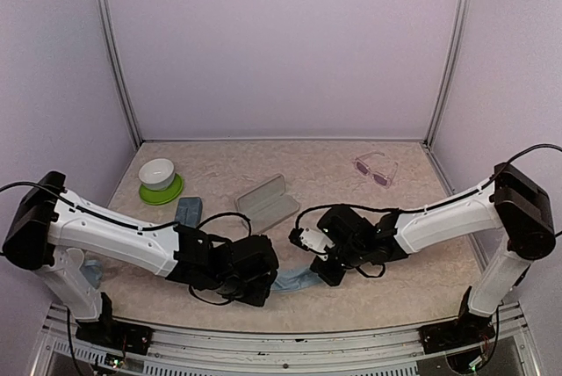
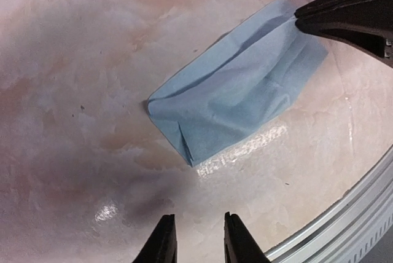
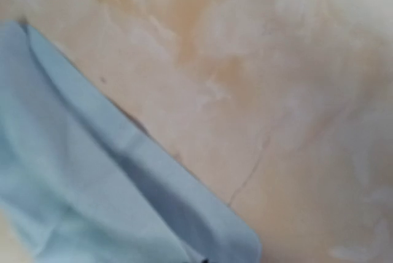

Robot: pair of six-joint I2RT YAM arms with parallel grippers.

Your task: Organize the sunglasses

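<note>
A folded light-blue cloth [image 2: 227, 97] lies on the table between my arms, also visible as a cloth strip [image 1: 297, 280] in the top view. My right gripper is shut at one end of the cloth, where a fold runs up to its fingertips. My left gripper is part open, its fingers apart with nothing between them, clear of the cloth's opposite end. Pink sunglasses [image 1: 380, 179] rest at the far right with temples spread. An open grey case [image 1: 274, 210] sits near the table's middle, behind the arms.
At the back left, a white bowl [image 1: 157, 172] stands on a green plate [image 1: 150, 197]. A grey-blue flat item [image 1: 188, 211] lies in front of them, close to the left arm. Free table stretches between the case and the sunglasses.
</note>
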